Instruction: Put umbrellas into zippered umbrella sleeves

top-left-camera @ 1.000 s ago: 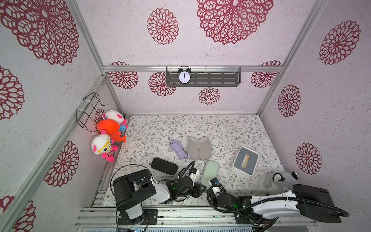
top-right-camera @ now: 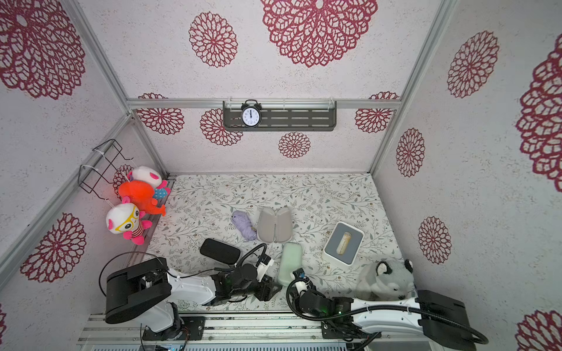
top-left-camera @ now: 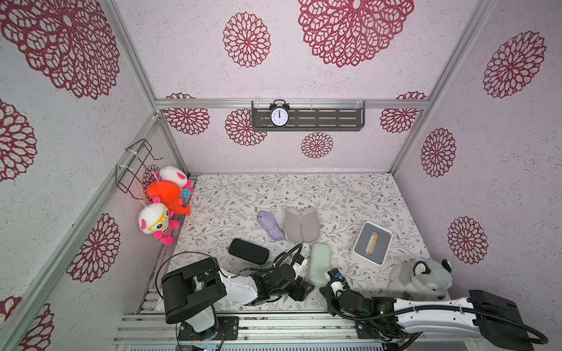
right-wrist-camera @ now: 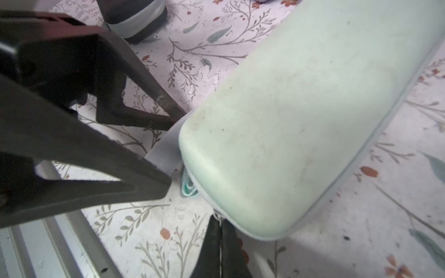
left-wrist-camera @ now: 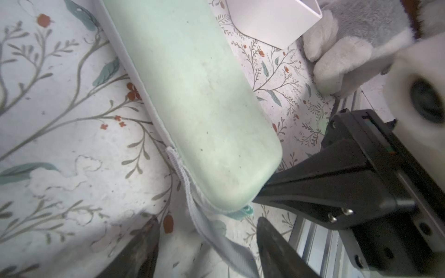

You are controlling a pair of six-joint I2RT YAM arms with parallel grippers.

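A closed mint-green zippered case (top-left-camera: 319, 263) lies flat at the front middle of the table. At its near end, my left gripper is part open, its fingers spread on either side of the grey strap (right-wrist-camera: 167, 146). A teal bit (right-wrist-camera: 187, 185) shows at the case's end beside the strap. At the case's near corner, the fingertips of my right gripper are shut on the small zipper pull (right-wrist-camera: 217, 214). Farther back are a crumpled lilac umbrella (top-left-camera: 270, 225) and a spread-open beige case (top-left-camera: 302, 224). To the left sits a black case (top-left-camera: 248, 251).
A white box (top-left-camera: 356, 255) with a tan item (top-left-camera: 371, 243) inside stands to the right. A husky plush (top-left-camera: 421, 278) sits at the front right corner; other plush toys (top-left-camera: 165, 196) are along the left wall. The table's back is bare.
The mint case has swung to lie straighter, its near end shifting right along with my right gripper. My left gripper's fingers now stand around the strap, slightly farther from the case.
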